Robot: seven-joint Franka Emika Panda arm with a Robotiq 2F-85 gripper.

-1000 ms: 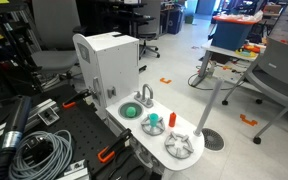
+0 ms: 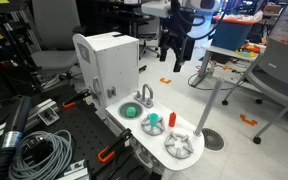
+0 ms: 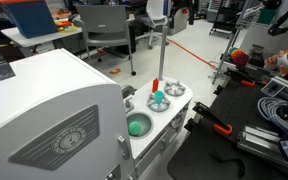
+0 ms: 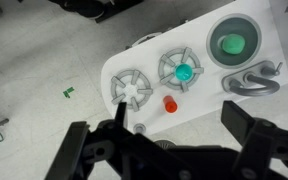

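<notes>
My gripper stands open high over the play kitchen's white counter [image 4: 209, 85], with nothing between its fingers. In exterior view 1 the gripper [image 2: 176, 55] hangs well above and behind the counter. A small teal cup [image 4: 184, 72] rests on one grey burner [image 2: 154, 129]. Just beside that burner a small red object [image 4: 170, 104] stands upright on the counter. The other burner [image 4: 132, 90] is bare. Inside the round sink lies a green round object [image 4: 233, 44], near the grey faucet [image 4: 255, 83].
A white cabinet [image 2: 105, 65] rises at the sink end of the counter. Along the front runs a black table [image 2: 44, 130] with a coiled cable [image 2: 46, 155] and orange-handled clamps [image 2: 114, 148]. Behind is pale open floor, with a grey chair [image 2: 274, 75] to the right.
The objects on the counter have not moved.
</notes>
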